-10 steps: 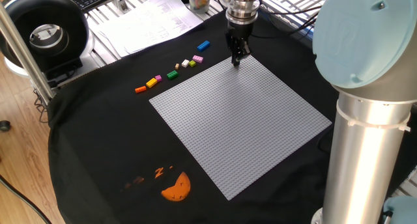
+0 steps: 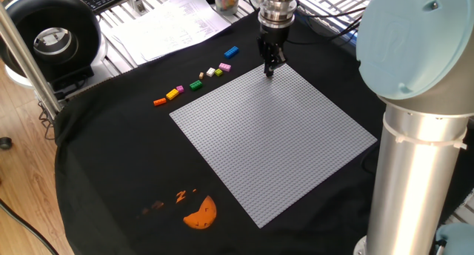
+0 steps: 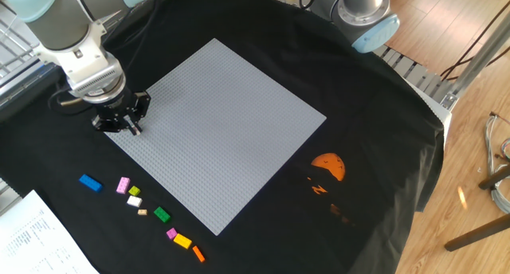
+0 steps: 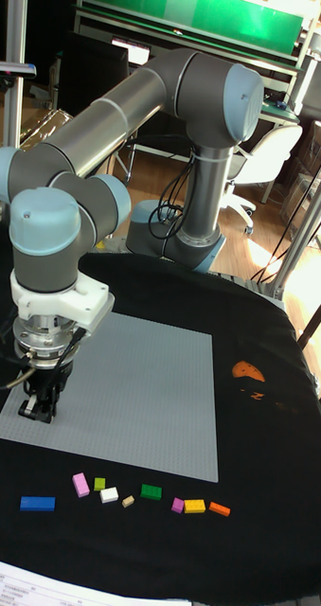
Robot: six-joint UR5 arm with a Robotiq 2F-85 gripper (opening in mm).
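Observation:
The black gripper (image 2: 271,71) points down at one corner of the grey studded baseplate (image 2: 274,140). In exterior view 2 the gripper (image 3: 134,131) is at the plate's left corner, and in exterior view 3 the gripper (image 4: 36,410) is over its near left part. Whether its fingers are apart or together is too small and dark to make out. Beside the plate lies a row of loose bricks: blue (image 3: 91,182), pink (image 3: 123,185), lime (image 3: 134,191), white (image 3: 134,201), tan (image 3: 142,212), green (image 3: 162,214), magenta (image 3: 171,234), yellow (image 3: 182,241) and orange (image 3: 198,254).
Black cloth (image 2: 126,159) covers the table; an orange print (image 2: 200,213) marks it. Paper sheets (image 2: 170,25) and a cup (image 2: 226,0) are beyond the bricks. The arm's column (image 2: 418,181) stands across the plate from the bricks. Most of the plate is bare.
The gripper has shifted very slightly to the right in exterior view 1 over the last second. The bricks and the baseplate have not moved.

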